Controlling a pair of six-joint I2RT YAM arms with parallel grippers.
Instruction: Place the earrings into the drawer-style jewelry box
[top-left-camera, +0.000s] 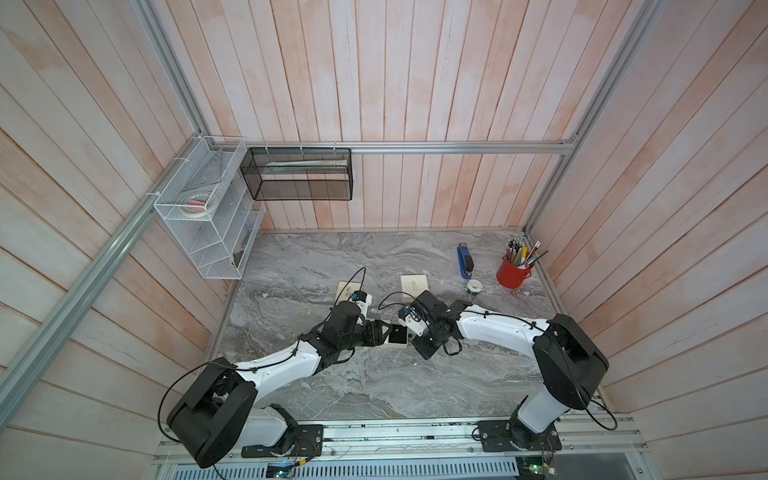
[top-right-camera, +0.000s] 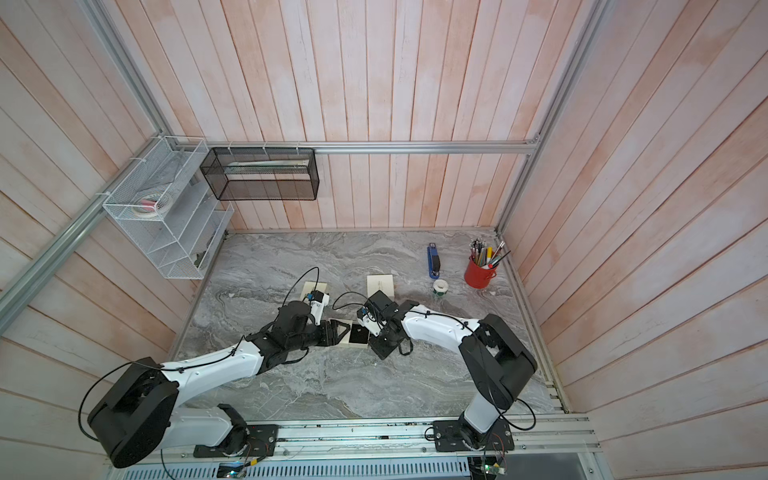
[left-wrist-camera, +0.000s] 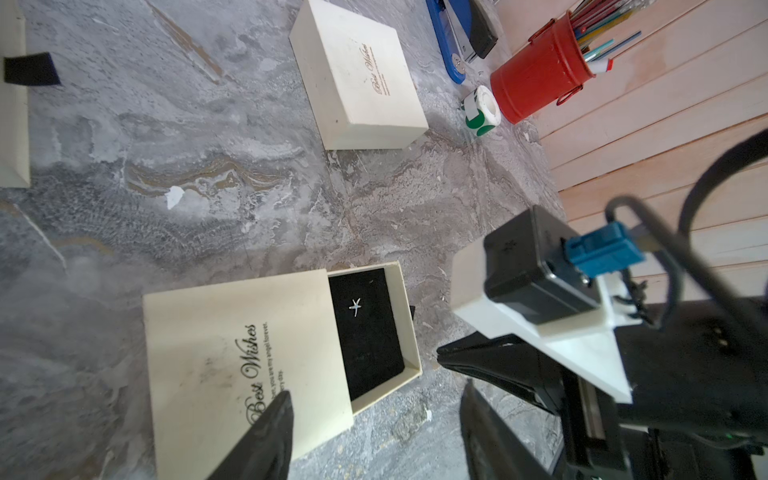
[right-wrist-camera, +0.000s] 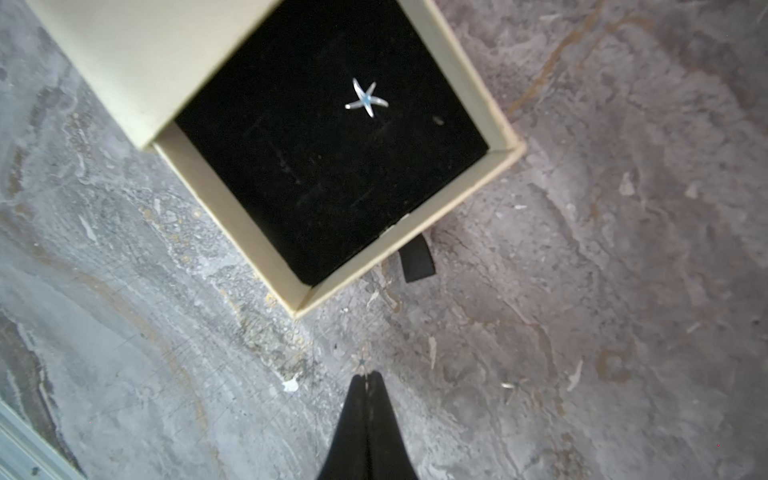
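The cream drawer-style jewelry box (left-wrist-camera: 216, 344) lies flat with its drawer (left-wrist-camera: 412, 352) pulled partly out. On the drawer's black lining (right-wrist-camera: 320, 176) rests one silver starfish earring (right-wrist-camera: 367, 98). My left gripper is open above the box, its fingers spread to either side with nothing between them. In the right wrist view my right gripper is shut just outside the drawer's front edge. A tiny pale speck shows at its fingertips; I cannot tell whether it is an earring or a mark on the table. No second earring can be made out clearly.
A black pull tab (right-wrist-camera: 417, 258) sticks out under the drawer front. Behind stand another cream box (left-wrist-camera: 360, 80), a blue stapler (top-left-camera: 465, 261), a tape roll (left-wrist-camera: 481, 110) and a red pot of pens (left-wrist-camera: 544, 76). Both arms are close together over the jewelry box.
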